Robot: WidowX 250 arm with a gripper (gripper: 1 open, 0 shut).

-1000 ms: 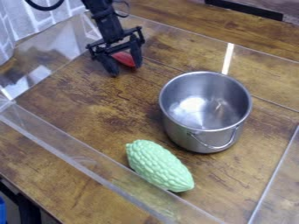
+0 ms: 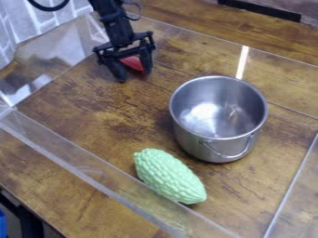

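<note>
My black gripper (image 2: 125, 61) is low over the wooden table near the back left, around a small red object (image 2: 136, 63) that is partly hidden by the fingers. Whether the fingers are closed on it is unclear. A steel pot (image 2: 218, 115) with a wire handle stands right of centre, and a pale green bumpy vegetable (image 2: 169, 175), like a bitter melon, lies at the front.
Clear plastic walls (image 2: 99, 172) border the work area on the left, front and right. The wooden table (image 2: 93, 116) is bare at the centre left, between my gripper and the green vegetable.
Very little differs; my gripper has shifted slightly at the red object. The pot and green vegetable are unmoved.
</note>
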